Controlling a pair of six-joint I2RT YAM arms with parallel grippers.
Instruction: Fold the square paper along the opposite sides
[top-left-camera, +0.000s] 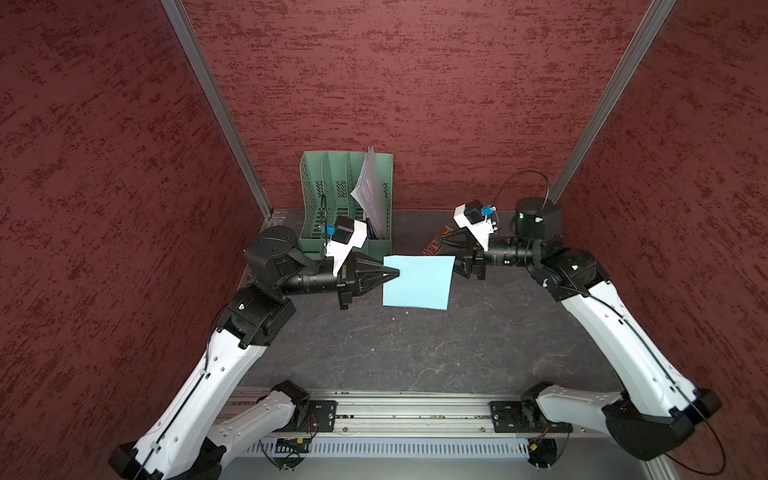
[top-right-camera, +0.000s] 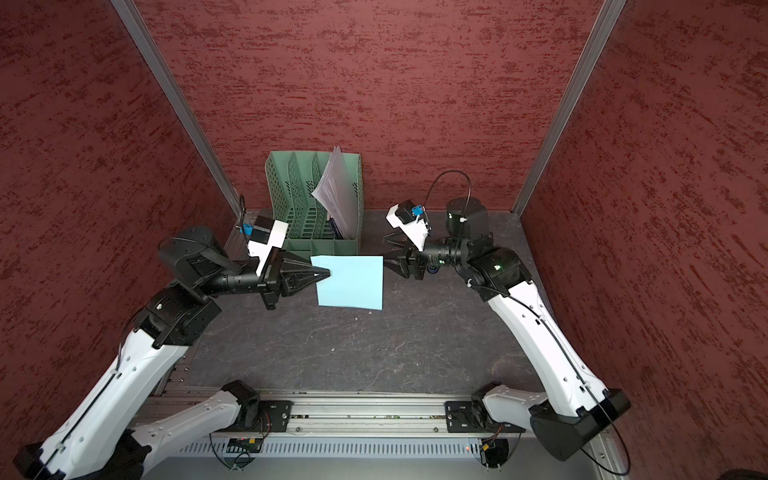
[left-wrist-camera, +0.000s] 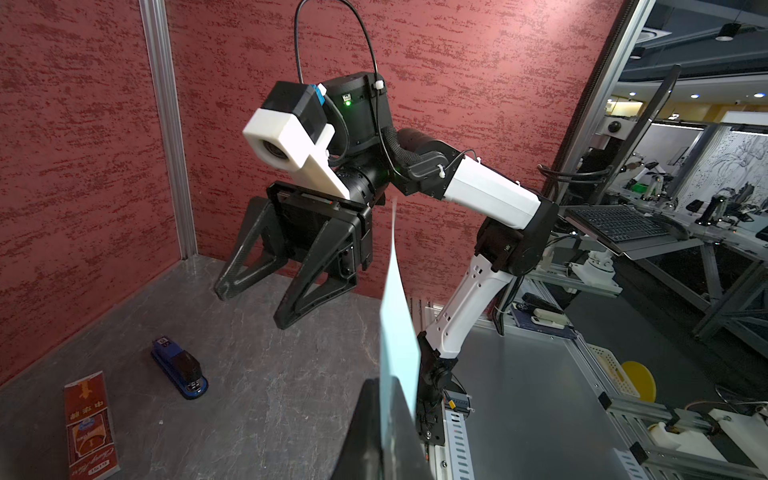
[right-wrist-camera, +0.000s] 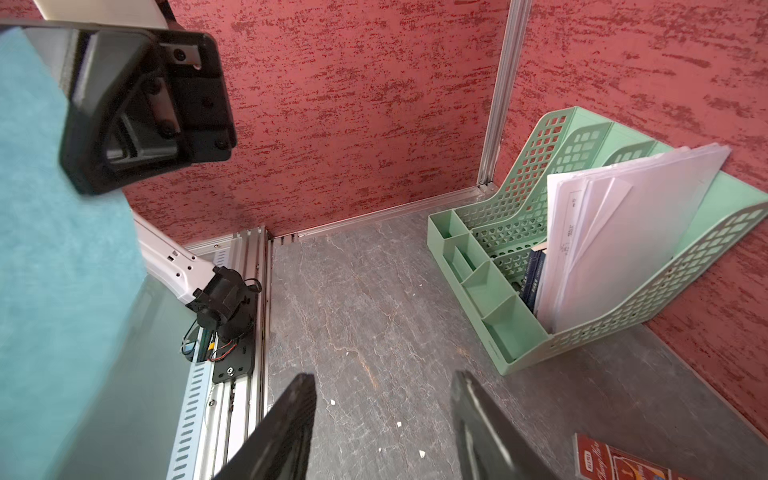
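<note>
The light blue square paper (top-left-camera: 420, 288) hangs above the table, spread nearly flat toward the top cameras. My left gripper (top-left-camera: 397, 273) is shut on its left side; the left wrist view shows the paper (left-wrist-camera: 397, 336) edge-on, rising between the touching fingers. My right gripper stands open, its two fingertips apart and empty. From the top views it lies just beyond the paper's right edge, partly hidden behind it. In the right wrist view the paper (right-wrist-camera: 64, 264) fills the left side, clear of the right fingers (right-wrist-camera: 292, 432).
A green file rack (right-wrist-camera: 512, 320) with white papers stands at the back left of the table. A blue stapler (left-wrist-camera: 179, 366) and a red box (left-wrist-camera: 89, 428) lie on the tabletop. The front of the table is bare.
</note>
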